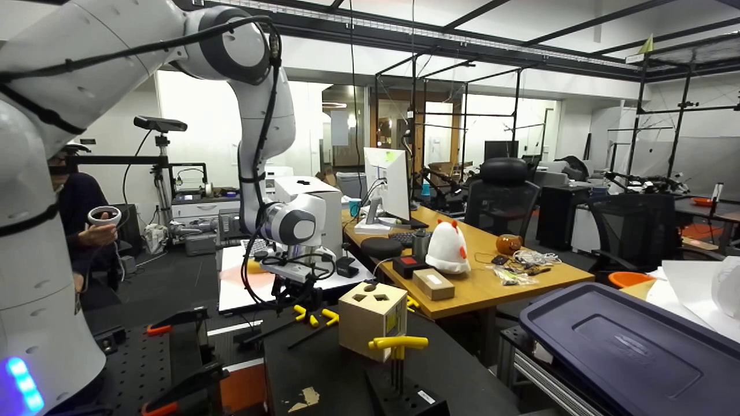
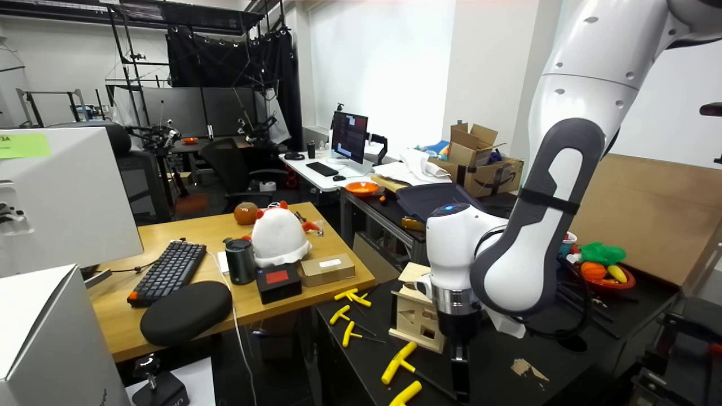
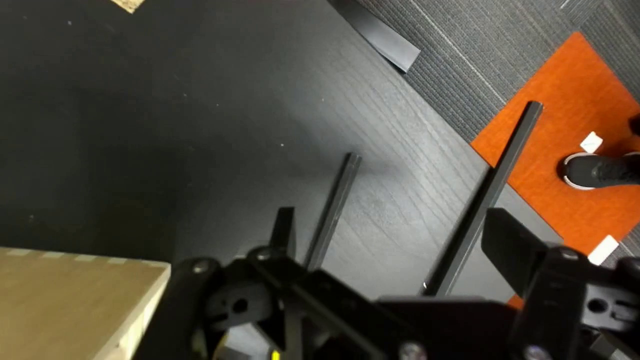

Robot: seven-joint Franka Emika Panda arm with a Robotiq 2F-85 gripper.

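Observation:
My gripper is open above the black table (image 3: 240, 120), its fingers wide apart with nothing held between them. In the wrist view, a short dark shaft (image 3: 336, 207) and a longer dark shaft (image 3: 492, 186) lie on the table under the fingers; their handles are mostly hidden by the gripper. Exterior view 2 shows several yellow T-handled tools, among them a near one (image 2: 399, 362) beside the gripper (image 2: 461, 385). The wooden shape-sorter box (image 1: 373, 319) stands just right of my gripper (image 1: 298, 294) in exterior view 1.
A stand with a yellow-handled tool (image 1: 399, 342) occupies the table's front. A bowl of toys (image 2: 623, 281) lies behind the arm in exterior view 2. The wooden desk (image 1: 485, 291) adjoins beyond the box. Bare tabletop surrounds the pale torn patch (image 2: 529, 369).

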